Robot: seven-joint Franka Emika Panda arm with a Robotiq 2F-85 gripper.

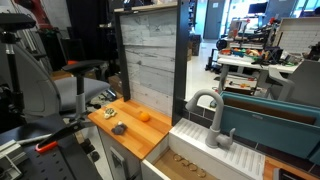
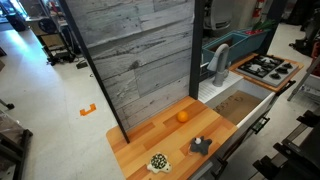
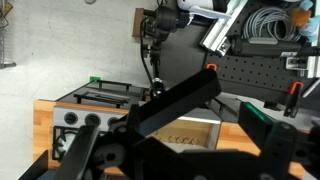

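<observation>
Dark parts of my gripper fill the lower middle of the wrist view, above the counter and an open drawer (image 3: pixel 192 135) with a wooden bottom. Its fingers are too dark to read, so I cannot tell how the fingers stand or whether anything is between them. On the wooden counter (image 2: pixel 150 134) lie an orange fruit (image 2: pixel 182 116), a dark grey lump (image 2: pixel 200 145) and a pale, speckled round item (image 2: pixel 159 162). A grey faucet (image 1: pixel 207 105) stands beside the same opening.
A stove top (image 2: pixel 267 68) sits at the counter's far end. Behind the counter rises a grey wooden panel (image 2: pixel 145 60), with a blue-green bin (image 1: pixel 265 124) beyond the faucet. Cables (image 3: pixel 270 22) and tools crowd the wrist view's upper right.
</observation>
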